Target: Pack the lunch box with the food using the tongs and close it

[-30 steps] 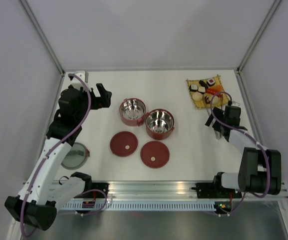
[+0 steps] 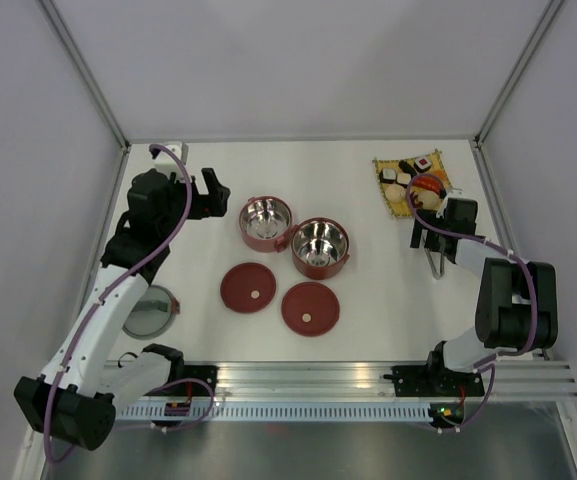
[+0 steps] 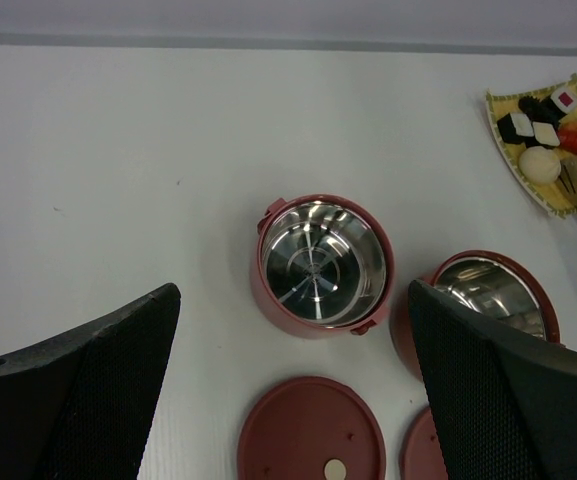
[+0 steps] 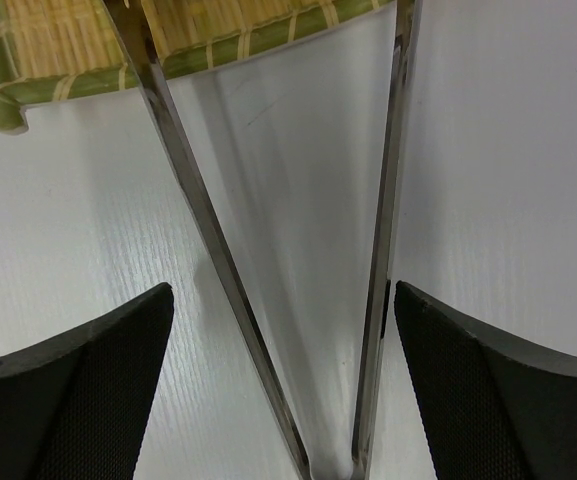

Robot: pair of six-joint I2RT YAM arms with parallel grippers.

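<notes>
The lunch box parts lie in the middle of the table: two red bowls with metal insides, the left bowl (image 2: 265, 222) and the right bowl (image 2: 319, 247). In front of them are two flat red lids, the left lid (image 2: 247, 287) and the right lid (image 2: 310, 308). My left gripper (image 2: 214, 194) is open and empty, high and to the left of the bowls. Metal tongs (image 4: 201, 215) lie spread on the table, overlapping the edge of the food mat. Over them hangs my right gripper, open, its fingers on either side of both tong arms, apart from them.
Sushi, buns and other food rest on a yellow woven mat (image 2: 396, 208) at the back right. A round translucent lid (image 2: 148, 316) sits under the left arm. Bare tabletop (image 2: 368, 330) stretches from the red lids to the right arm.
My right gripper has turned and shifted slightly so its fingers straddle the tongs. The left gripper has drifted a little to the right. Bowls, lids and food have stayed put.
</notes>
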